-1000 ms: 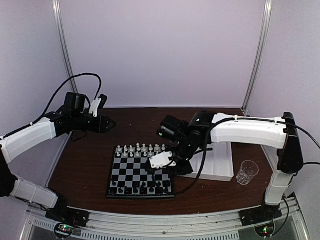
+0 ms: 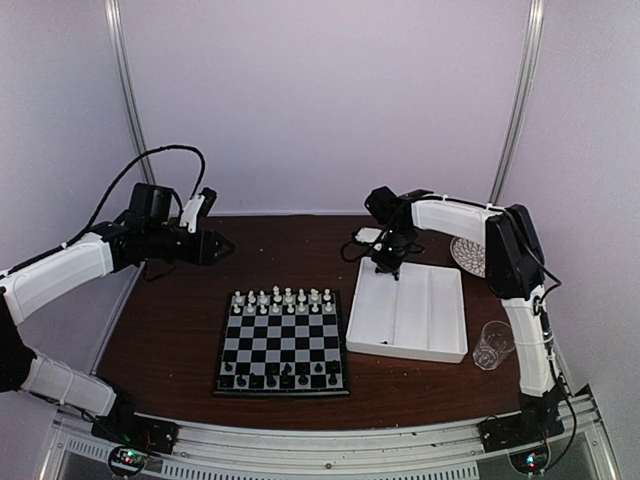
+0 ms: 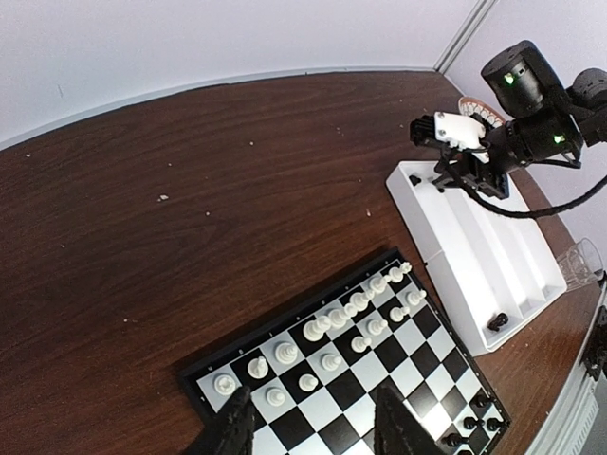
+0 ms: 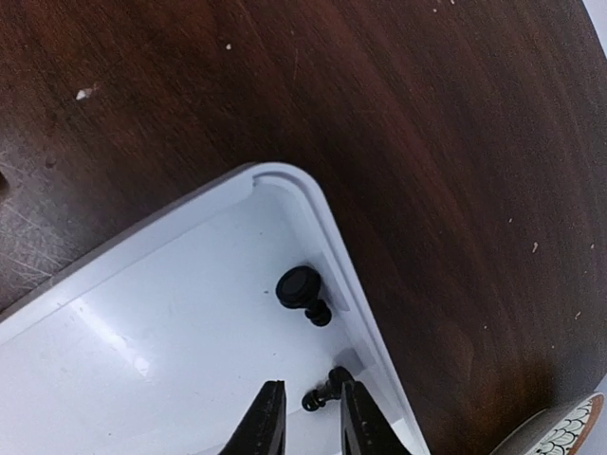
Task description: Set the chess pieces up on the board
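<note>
The chessboard (image 2: 281, 342) lies in the middle of the table, with two rows of white pieces (image 2: 283, 300) along its far side and black pieces (image 2: 285, 376) along its near side. In the right wrist view, one black piece (image 4: 300, 287) lies in the corner of the white tray (image 4: 190, 275). A second black piece (image 4: 329, 388) lies close to the fingertips of my right gripper, which is part open over the tray with nothing visibly held. My left gripper hangs open and empty, away to the left of the board in the top view.
Another black piece (image 3: 498, 321) lies at the tray's near end. A clear glass (image 2: 493, 345) stands right of the tray, and a patterned bowl (image 2: 468, 256) sits behind the right arm. The table's left and back areas are free.
The left arm looks still.
</note>
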